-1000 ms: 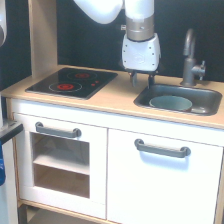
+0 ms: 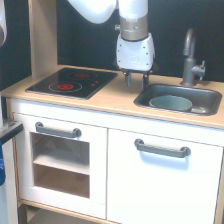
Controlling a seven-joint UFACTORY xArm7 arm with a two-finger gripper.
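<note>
My gripper points down from the white arm above the counter, just left of the sink. Its two dark fingers stand apart and nothing shows between them. A grey-green round dish rests in the sink basin, to the right of the gripper and apart from it.
A dark tap rises behind the sink. The black stovetop with red burner rings lies at the left. Below are an open-looking cabinet front and a white door with a handle. A narrow strip of bare counter separates stove and sink.
The gripper has shifted a little to the left, away from the sink. The dish and the cabinet fronts look unchanged.
</note>
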